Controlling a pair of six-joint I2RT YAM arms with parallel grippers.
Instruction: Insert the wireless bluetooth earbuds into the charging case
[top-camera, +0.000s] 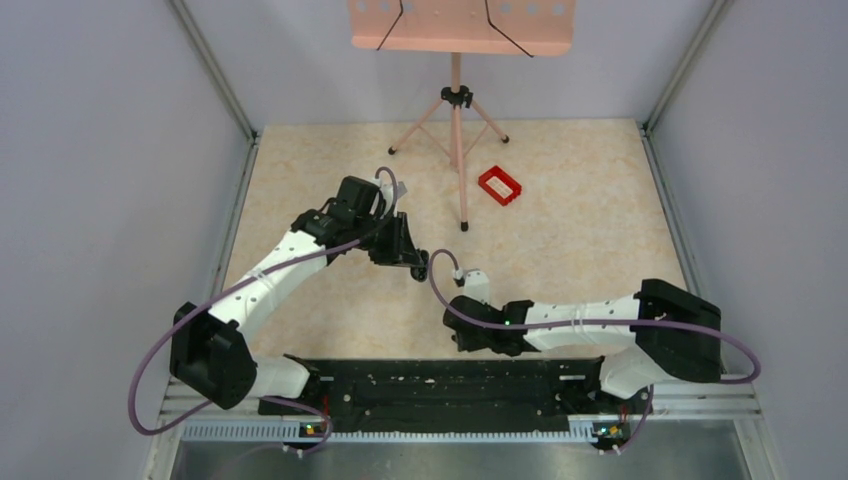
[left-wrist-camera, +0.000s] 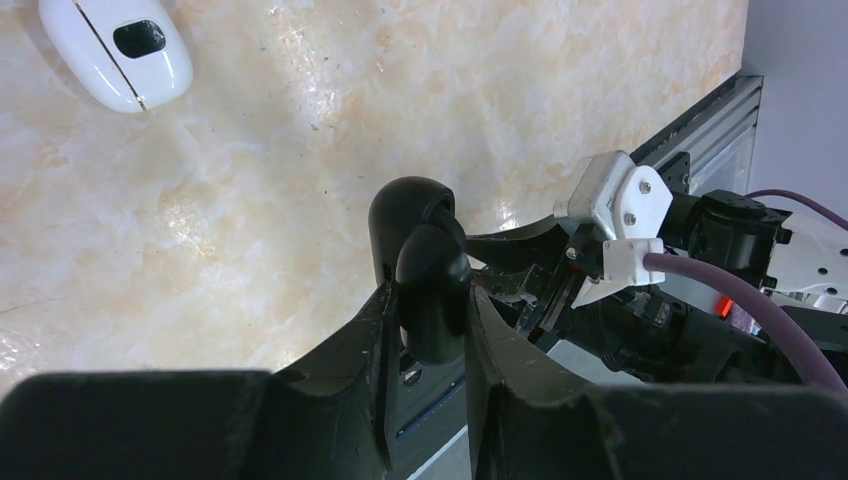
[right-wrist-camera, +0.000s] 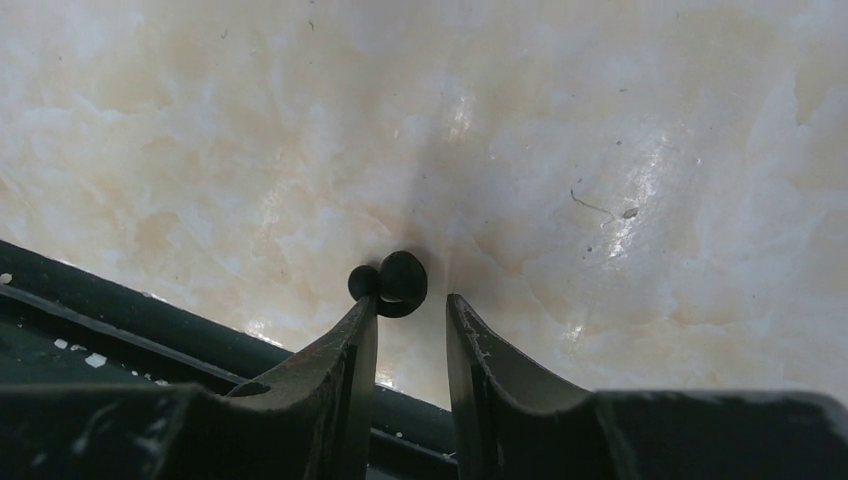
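A small black earbud (right-wrist-camera: 404, 277) with two rounded ends lies on the table close to its front edge. My right gripper is open just above and in front of it, with nothing gripped; the left finger tip comes right up to the earbud, and whether they touch I cannot tell. In the left wrist view my left gripper is shut on a glossy black charging case (left-wrist-camera: 408, 215), held above the table. The case's inside is not clear from here. From the top, the right gripper (top-camera: 462, 338) hides most of the earbud.
A white earbud case (left-wrist-camera: 120, 45) lies at the upper left of the left wrist view. Toward the back are a red tray (top-camera: 499, 186) and a pink tripod stand (top-camera: 458, 150). A dark rail (top-camera: 430, 395) borders the table's front. The right side is clear.
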